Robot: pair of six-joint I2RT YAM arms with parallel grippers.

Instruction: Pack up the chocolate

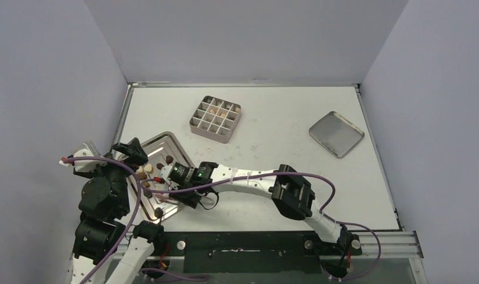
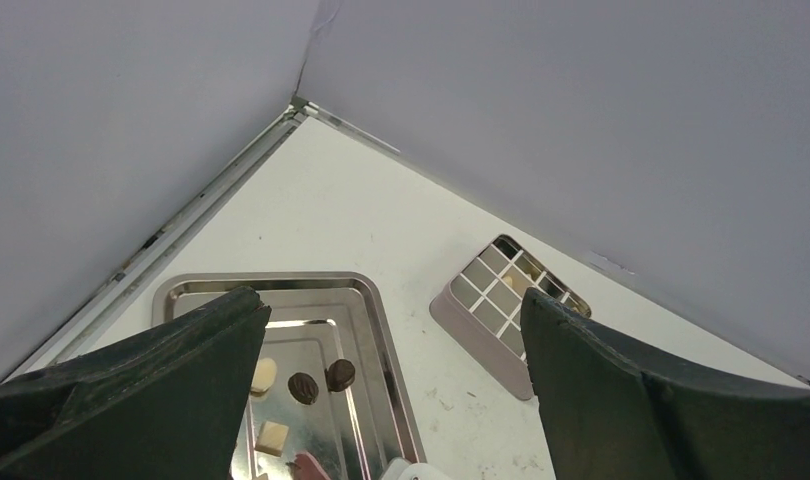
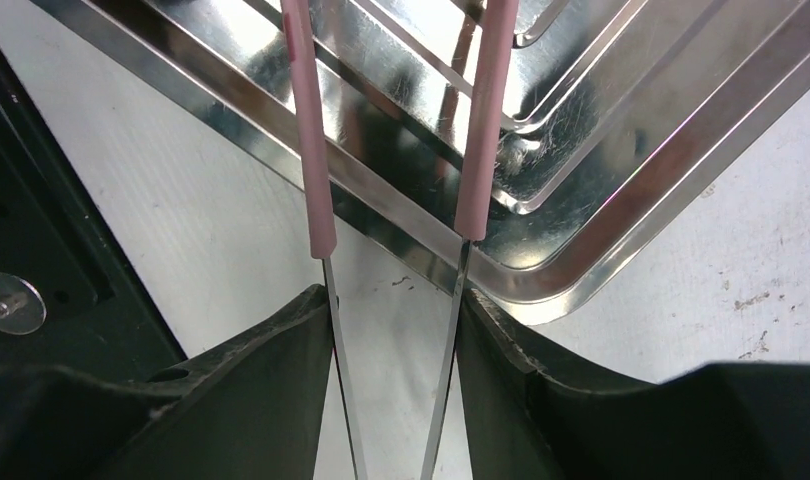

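The metal tray (image 1: 170, 142) holds dark round chocolates (image 2: 340, 375) and pale pieces (image 2: 272, 438). My left gripper is open above the tray's left side, with nothing between its fingers. My right gripper is shut on tongs with pink tips (image 3: 478, 190), which hang over the tray's corner; no chocolate shows between the tips in the right wrist view. A grey compartment box (image 1: 215, 133) stands behind the tray, with a few pale pieces in some cells.
An empty metal tray (image 1: 336, 134) lies at the right of the table. The middle back of the white table is clear. Walls stand at both sides and at the back. My right arm stretches across the front middle.
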